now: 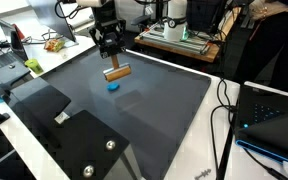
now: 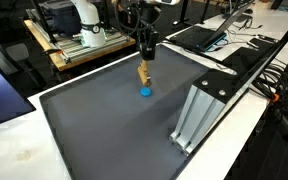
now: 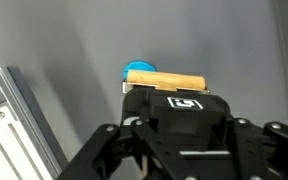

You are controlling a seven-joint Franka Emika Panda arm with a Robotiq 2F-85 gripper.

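Observation:
A tan wooden piece (image 1: 117,73), like a short bar or cylinder, hangs above the grey table (image 1: 164,110). My gripper (image 1: 114,64) points down and is shut on it. A blue disc (image 1: 113,86) lies on the table just below the piece. In exterior view 2 the piece (image 2: 142,73) is close above that blue disc (image 2: 146,91). The wrist view shows the wooden piece (image 3: 166,80) jutting out past the gripper, with the blue disc (image 3: 139,70) partly hidden behind it. Whether they touch is unclear.
A black-topped box (image 1: 89,145) with silver knobs and a small blue spot stands at the near left. Cables and a black case (image 1: 269,120) are at the right. A wooden tray (image 2: 79,45) sits beyond the table edge. Most of the grey table is clear.

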